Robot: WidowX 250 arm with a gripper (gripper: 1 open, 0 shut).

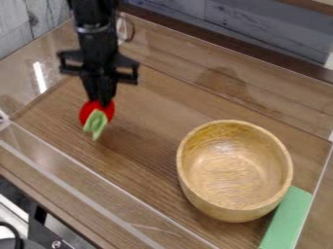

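My gripper (97, 92), dark and motion-blurred, hangs at the upper left, directly above a red object (96, 113) with a pale green part (95, 126) at its lower side, like a strawberry or radish. The fingers are too blurred to tell whether they are open or shut, or whether they touch the red object.
A large wooden bowl (235, 170) stands at the lower right, with a green board (286, 219) beside it at the corner. The middle of the wooden surface is clear. A dark cable or fixture shows at the lower left corner.
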